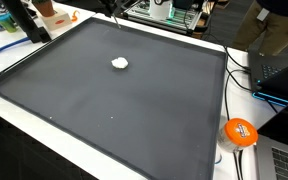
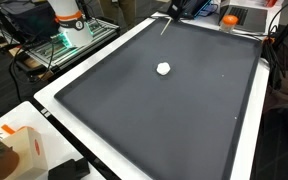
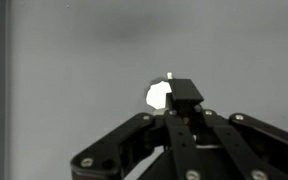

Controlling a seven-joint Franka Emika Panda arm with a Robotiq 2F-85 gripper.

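A small white lump (image 1: 119, 62), perhaps crumpled paper or cloth, lies on the dark grey board. It appears in exterior view 2 as the white lump (image 2: 164, 69), and in the wrist view the white lump (image 3: 158, 95) is partly covered by my gripper. At the board's far edge, my gripper (image 2: 180, 13) is above the surface and apart from the lump. From its shut fingers (image 3: 185, 90) a thin pale stick (image 2: 166, 27) points down; only the stick's light tip (image 3: 169, 75) shows in the wrist view.
The grey board (image 1: 134, 110) is otherwise clear but for a few tiny white specks, with a dark rim. An orange-lidded jar (image 1: 238, 133) stands outside its right edge beside a laptop (image 1: 282, 160). Pots (image 1: 52, 14) sit past the back left corner.
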